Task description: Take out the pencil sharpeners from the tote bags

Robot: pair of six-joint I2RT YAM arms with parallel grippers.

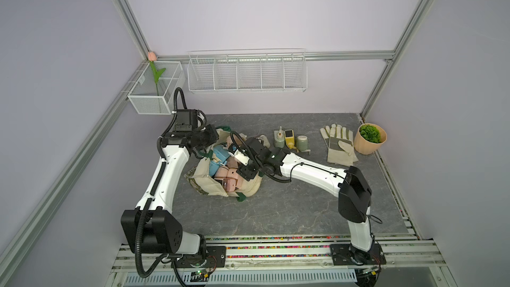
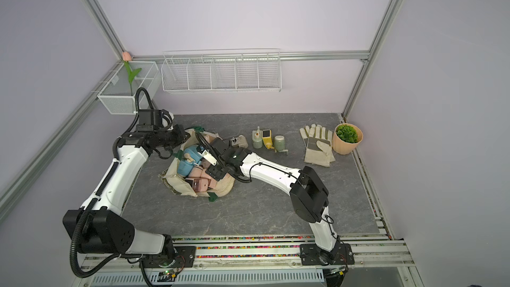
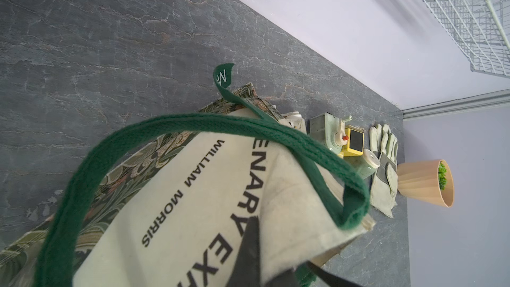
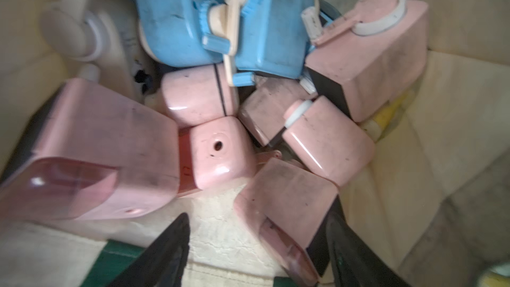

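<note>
An opened cream tote bag (image 1: 202, 179) lies on the left of the table, filled with pink and blue pencil sharpeners (image 4: 279, 21). My left gripper is at its rim, the pale cloth running between the shut fingers. Above the bag's right side, my right gripper points down into it, open and empty. Below and between its fingertips a pink sharpener (image 4: 289, 194) with a dark end sits tilted, close to the right finger (image 4: 348, 255). Other pink sharpeners (image 4: 223, 154) crowd alongside. The right fingertips are hidden in both top views.
A green strap (image 3: 175, 122) loops over the bag beside my left gripper. Behind and right stand a yellow device (image 1: 289, 138) and green sharpeners (image 1: 301, 142). Gloves (image 1: 340, 146) and a potted plant (image 1: 370, 139) are farther right. The front table (image 1: 297, 207) is clear.
</note>
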